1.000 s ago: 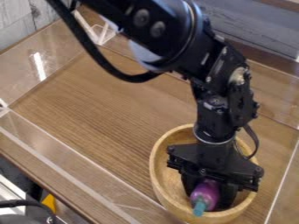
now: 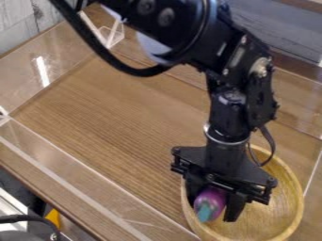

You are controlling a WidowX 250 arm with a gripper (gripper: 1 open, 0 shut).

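Note:
The black robot gripper (image 2: 217, 193) is down inside a round yellow bowl (image 2: 281, 215) at the lower right, shut on a small purple object (image 2: 208, 203) with a teal part. The object sits toward the bowl's left side, partly hidden by the fingers.
A wide wooden table (image 2: 101, 122) has clear room to the left and centre. Clear panels line its left and back edges. A black cable runs at the lower left corner.
The gripper and purple object have moved left and a little up from where they were one second ago. The bowl appears shifted slightly to the right.

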